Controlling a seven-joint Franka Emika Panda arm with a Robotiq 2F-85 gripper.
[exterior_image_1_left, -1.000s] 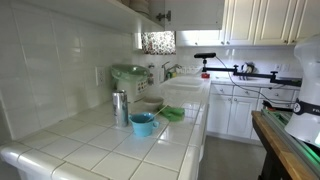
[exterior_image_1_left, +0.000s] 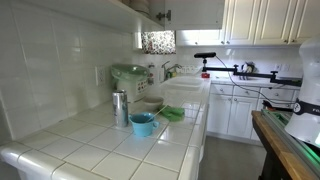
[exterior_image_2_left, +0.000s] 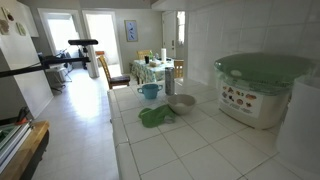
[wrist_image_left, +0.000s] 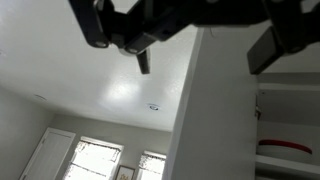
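Note:
In the wrist view my gripper stands open, its dark fingers wide apart at the top of the picture, with nothing seen between them. A pale cabinet door (wrist_image_left: 215, 105) stands upright behind the gap, beside an open shelf (wrist_image_left: 290, 165) on which a red-rimmed item (wrist_image_left: 285, 146) shows. Neither exterior view shows my gripper. On the tiled counter (exterior_image_1_left: 90, 152) are a blue cup (exterior_image_1_left: 143, 125), a silver canister (exterior_image_1_left: 121, 108), a bowl (exterior_image_2_left: 181, 103) and a green cloth (exterior_image_2_left: 157, 116).
A white container with a green lid (exterior_image_2_left: 262, 68) stands by the wall. The sink (exterior_image_1_left: 186, 82) lies farther along. Above the counter hangs a shelf (exterior_image_1_left: 110, 13), with a white cabinet door (exterior_image_1_left: 200, 14) beyond it. The near counter is mostly clear.

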